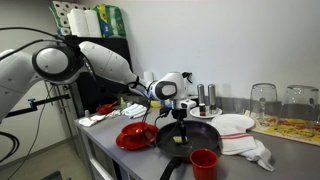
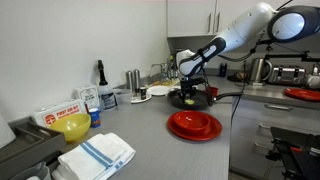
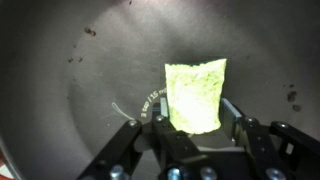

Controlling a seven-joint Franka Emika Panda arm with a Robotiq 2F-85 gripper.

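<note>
A pale yellow and white sponge or folded cloth fills the space between the fingers of my gripper, which is shut on it. Under it spreads the inside of a dark pan, with small dark specks on its surface. In exterior view 1 the gripper points down inside the pan, and only a bit of yellow shows at its tips. The pan's handle points toward the front edge. Whether the sponge touches the pan cannot be told.
A red mug stands close in front of the pan. Red dishes lie to its left. A white cloth and a white plate are on the right, glass jars behind. Open counter shows in exterior view 2.
</note>
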